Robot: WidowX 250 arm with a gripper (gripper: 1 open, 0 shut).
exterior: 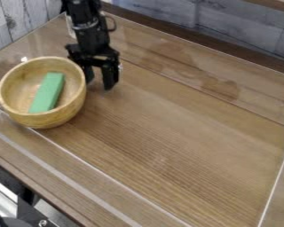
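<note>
My black gripper (92, 71) is at the upper left, pointing down just behind the right rim of a wooden bowl (15, 88). In the bowl lies a green oblong object (43, 93). The gripper looks open, though small and slightly blurred; I see nothing clearly held in it.
The wooden table (186, 120) is clear across the middle and right. The bowl takes up the left side, close to the table's edge. Black hardware and some grey metal show at the lower left corner.
</note>
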